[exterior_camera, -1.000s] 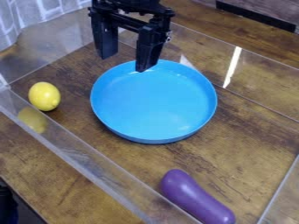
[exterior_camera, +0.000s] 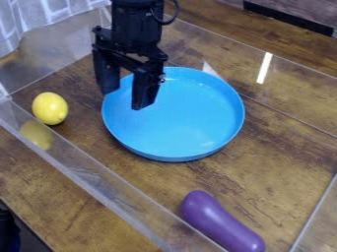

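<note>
The black gripper hangs over the left back part of a blue plate, its two fingers apart with nothing seen between them. A yellow lemon-like object lies on the wooden table left of the plate. A purple eggplant-like object lies at the lower right, apart from the plate.
A clear plastic wall runs diagonally along the lower left, with another edge at the far right. The wooden table is otherwise bare to the right of the plate. A small white shape shows behind the plate.
The gripper has moved down and slightly left, from above the back of the plate to over its left back part. The plate, yellow object and purple object have not moved.
</note>
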